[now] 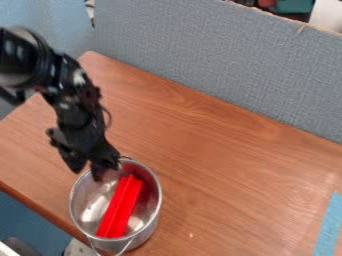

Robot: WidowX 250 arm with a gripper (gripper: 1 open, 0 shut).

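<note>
A metal pot (150, 215) stands at the table's near-left edge, with something red inside. My black gripper (104, 165) is at the pot's back-left rim and looks to be on it; its fingertips are dark and partly hidden, so their exact hold is unclear.
The wooden table (227, 150) is mostly clear. A blue tape strip (329, 225) lies at the right. A grey padded wall (214, 60) runs along the back.
</note>
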